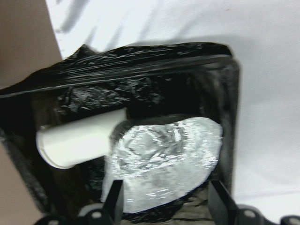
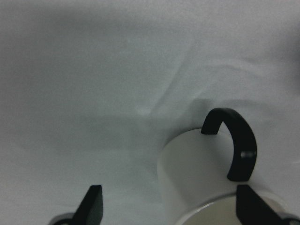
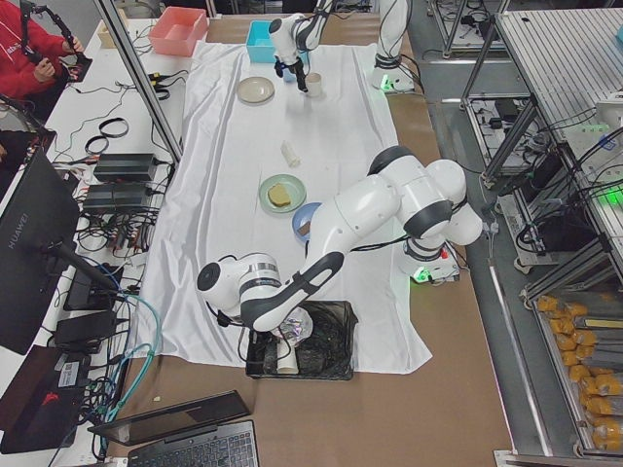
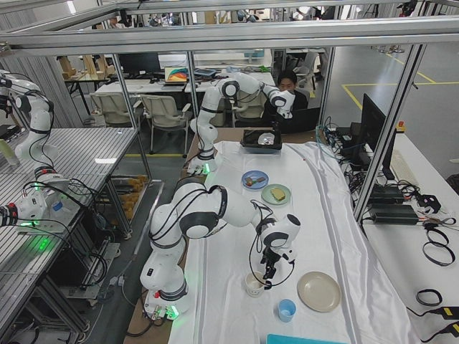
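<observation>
A black bag-lined bin [image 3: 336, 355] holds a crumpled silvery packet [image 1: 168, 159] and a white cylinder [image 1: 79, 138]. My left gripper is above the bin, open, with the packet lying below its separated fingers. My right gripper stands open at a white mug [image 2: 187, 164] with a black handle [image 2: 241, 159]; one finger overlaps the mug's rim in the wrist view, and whether it touches cannot be told.
A green plate [image 4: 268, 197] with food and a blue plate [image 4: 248, 176] lie mid-table. A beige plate [image 4: 319, 292], blue cup [image 4: 287, 311] and turquoise bin [image 4: 301, 339] are near the right arm. A small pale cylinder [image 3: 290, 154] lies on the cloth.
</observation>
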